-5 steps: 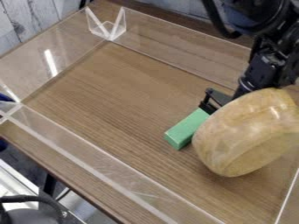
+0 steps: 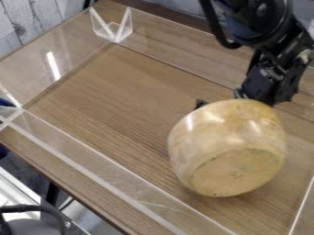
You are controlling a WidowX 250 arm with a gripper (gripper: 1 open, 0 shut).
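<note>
A large pale wooden bowl (image 2: 227,151) lies on its side on the wooden table (image 2: 98,110), right of centre in the camera view, its rounded outside toward the camera. The black arm comes down from the top right to just behind it. My gripper (image 2: 211,105) is mostly hidden behind the bowl; only dark bits show at its upper left edge, so its fingers and whatever is between them cannot be seen. No green block is visible.
Clear plastic walls edge the table, with a bent clear piece (image 2: 112,27) at the back left. The left and middle of the table are clear. A black cable loop lies outside at the lower left.
The arm and bowl have shifted left, and the bowl has turned to show more of its rounded outside. The green block seen a second ago left of the bowl is now out of sight.
</note>
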